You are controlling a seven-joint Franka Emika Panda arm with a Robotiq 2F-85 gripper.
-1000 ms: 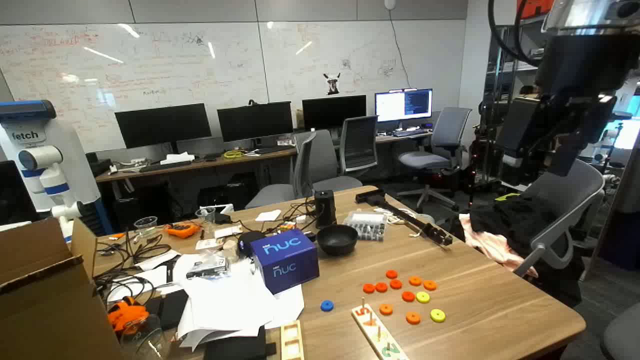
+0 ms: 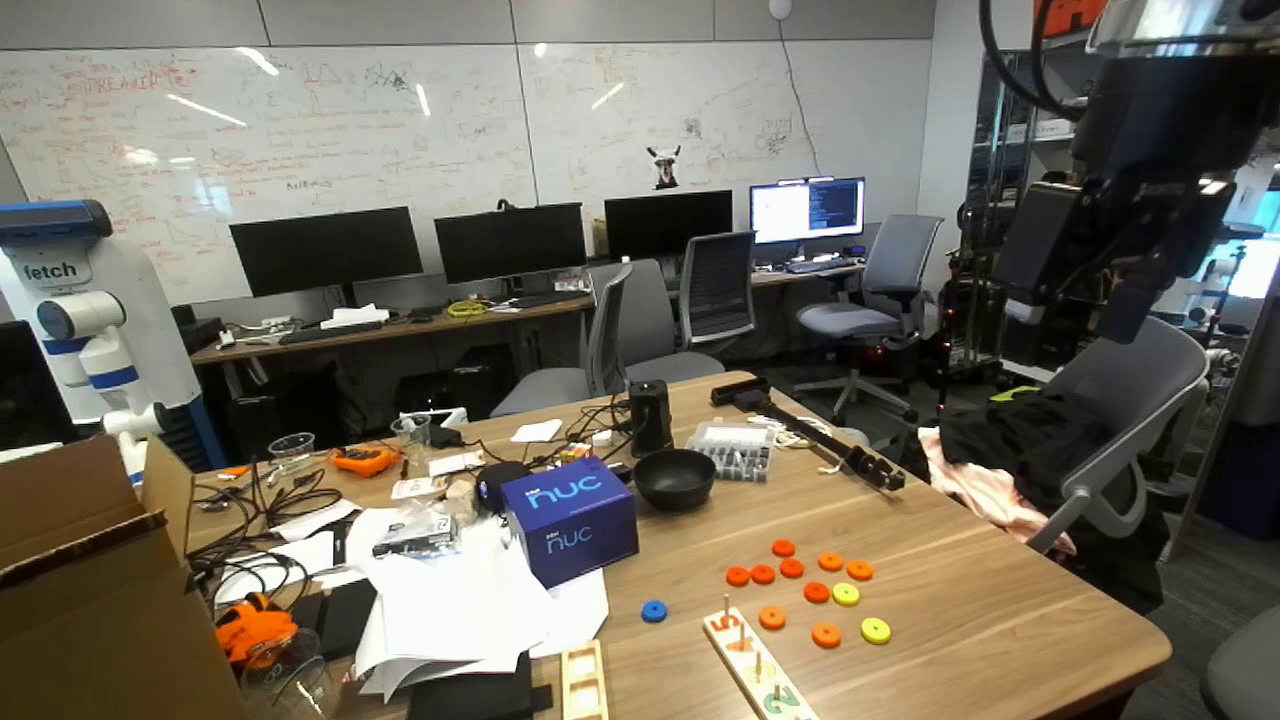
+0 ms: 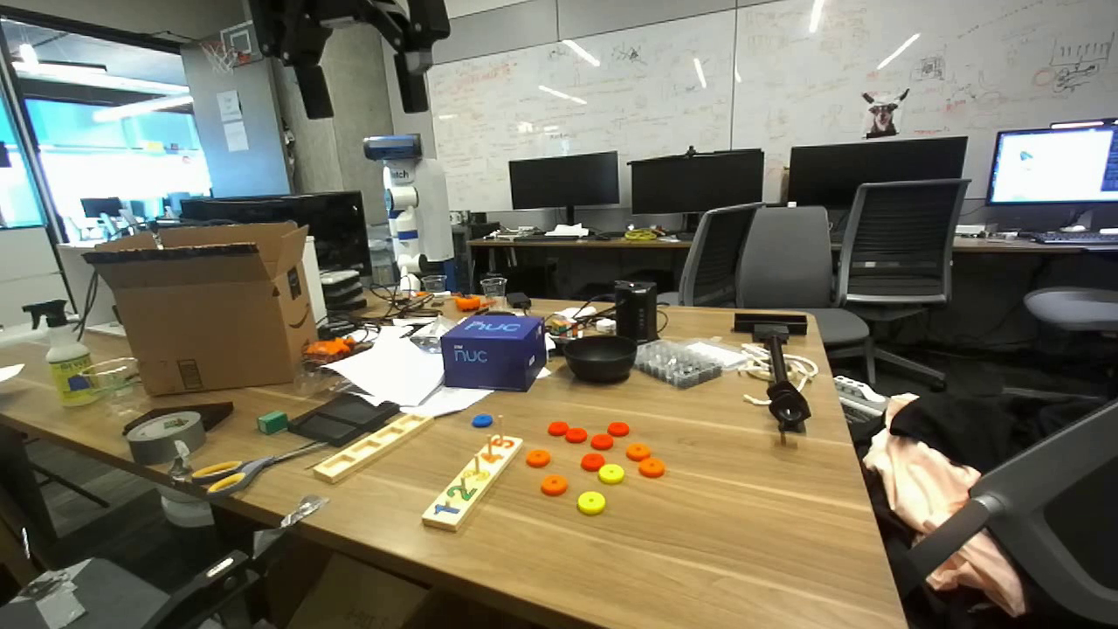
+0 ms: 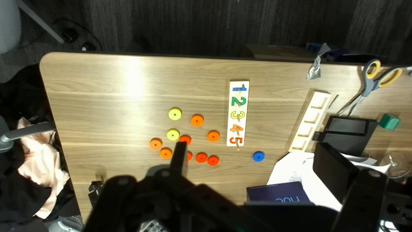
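Observation:
High above the table hangs my gripper, its two fingers wide apart and nothing between them. Below lies a white wooden board with numbers 1 to 5 and thin pegs. Beside it several loose rings are scattered flat on the wood: yellow rings, orange rings and red rings. A single blue ring lies apart, off the 5 end of the board. In the wrist view, one dark finger partly covers the red rings. No rings show on the pegs.
A blue NUC box, a black bowl and a clear parts case stand behind the rings. Scissors, an empty wooden tray and papers lie to the board's other side. Bare table stretches on the rings' near right.
The gripper has shifted very slightly upward in exterior view 1. Everything on the table lies as before.

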